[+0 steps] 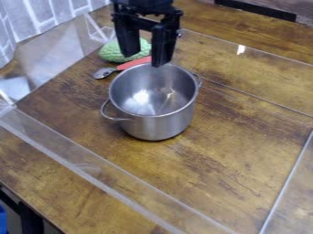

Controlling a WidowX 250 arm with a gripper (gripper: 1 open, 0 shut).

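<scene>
A steel pot (152,114) with two side handles sits on the wooden table. Above its back edge is my black gripper (145,46), its two dark fingers hanging apart on either side of a gap. I see nothing held between them. A green leafy-looking item (116,51) lies behind the pot at the left, partly hidden by the gripper. A spoon or utensil with a red handle (131,64) and a silver head lies just behind the pot.
Clear plastic panels (61,142) edge the wooden work area. The table (232,137) is bare to the right and in front of the pot.
</scene>
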